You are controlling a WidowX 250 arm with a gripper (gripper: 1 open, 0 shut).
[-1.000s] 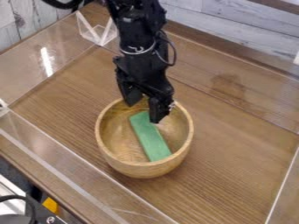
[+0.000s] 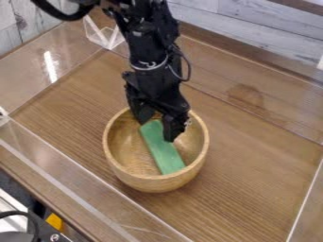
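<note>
A tan round bowl [image 2: 130, 165] stands on the wooden table with a green oblong block [image 2: 165, 153] lying inside it. My black gripper [image 2: 159, 119] is low over the back part of the bowl, its fingertips near or at the upper end of the block. The fingers look apart; whether they touch the block I cannot tell.
The wooden table [image 2: 252, 161] is clear to the right of and behind the bowl. Clear plastic edging runs along the left and right. A clear plastic piece [image 2: 101, 30] stands at the back left, and dark cables lie at the lower left corner.
My gripper has come down slightly into the bowl, toward the upper end of the green block. The bowl and block look unmoved.
</note>
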